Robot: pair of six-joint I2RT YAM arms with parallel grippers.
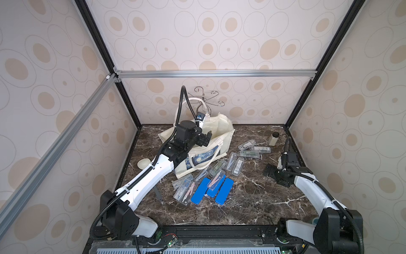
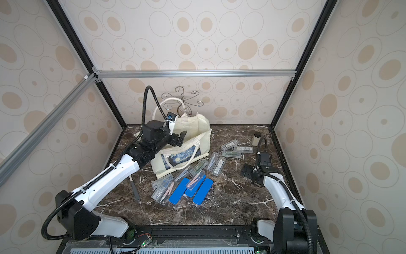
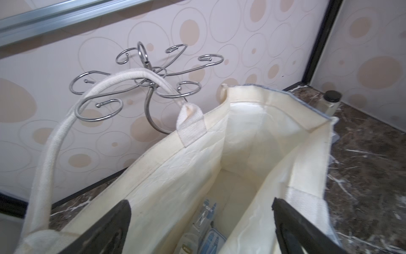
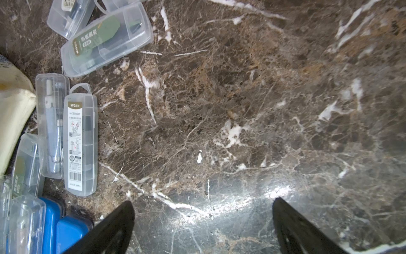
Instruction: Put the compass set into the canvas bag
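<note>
The cream canvas bag (image 1: 224, 127) stands at the back middle, its top gaping, with clear cases (image 3: 198, 228) visible inside in the left wrist view. My left gripper (image 1: 205, 138) is open at the bag's opening, nothing between its fingers. Clear cases (image 4: 80, 139) and blue cases (image 2: 203, 191) lie on the table in front of and right of the bag; which is the compass set I cannot tell for sure. At the right, my right gripper (image 1: 275, 174) stands open low over bare table.
A metal scroll rack (image 3: 148, 63) is behind the bag. A dark-capped jar (image 1: 274, 138) stands at the back right, and a cream spoon with a grey handle (image 2: 134, 188) lies at the left. The front right of the table is clear.
</note>
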